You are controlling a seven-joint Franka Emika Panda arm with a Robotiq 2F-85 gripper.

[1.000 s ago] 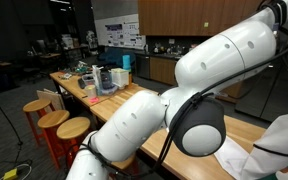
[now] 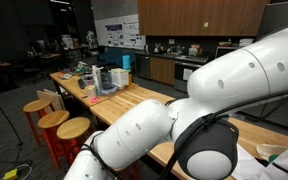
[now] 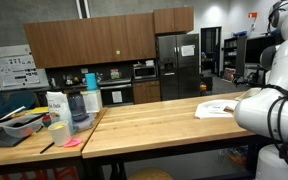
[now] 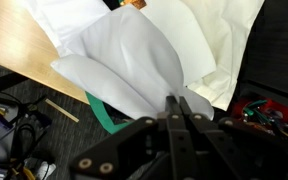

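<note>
In the wrist view my gripper is shut, its dark fingers close together at the lower middle. A thin white cloth or sheet point(image 4: 139, 60) narrows into folds at the fingertips and looks pinched there. The same view shows part of a green rim point(image 4: 102, 113) beside and partly under the cloth. White material point(image 3: 219, 108) also lies at the right end of the table in the second exterior view, where the gripper itself is hidden or out of frame. In the first exterior view, white material point(image 2: 246, 165) lies near the lower right.
The long wooden table point(image 3: 159, 130) is mostly bare in the middle. A clear pitcher point(image 3: 79, 110), a white container point(image 3: 60, 133) and bins stand at its far left. Red stools point(image 2: 54, 119) line one side. A cream sheet point(image 4: 224, 40) lies beside the white one.
The arm has swung toward the right and lower in the first exterior view. The large white shape at the right edge has moved or dropped away, and a green item now shows there.
</note>
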